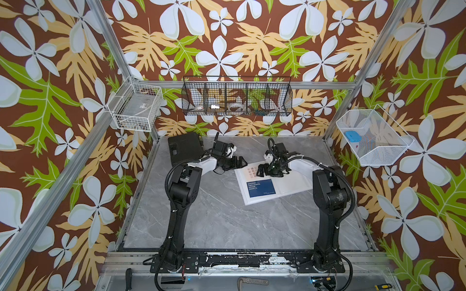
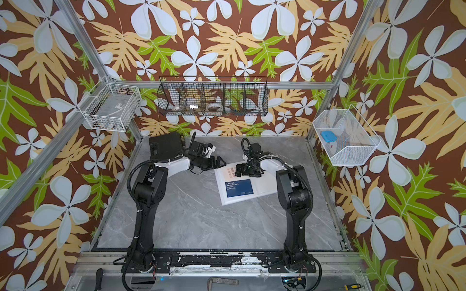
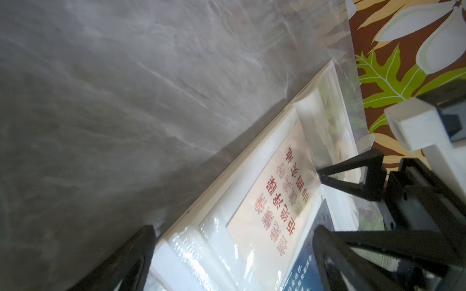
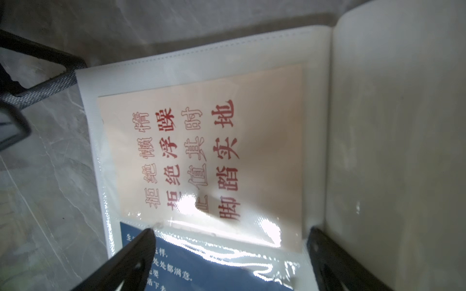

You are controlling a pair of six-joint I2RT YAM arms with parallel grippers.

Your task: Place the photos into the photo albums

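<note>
The photo album (image 1: 296, 186) lies open on the grey table, a little right of centre. Its left page carries a beige photo with red lettering (image 4: 267, 126) under clear plastic, above a dark blue photo (image 1: 260, 188). In the right wrist view both appear inside clear pockets. My right gripper hovers over this page, open, its fingers wide apart with nothing held between them. At the album's upper left corner is my left gripper, also open, one finger over the table and the other over the page. Neither view shows a loose photo.
A black flat case (image 1: 184, 149) lies at the table's back left, beside my left arm. Wire baskets hang at the back (image 1: 237, 97), left (image 1: 138, 109) and right (image 1: 373, 135). The front of the table is bare.
</note>
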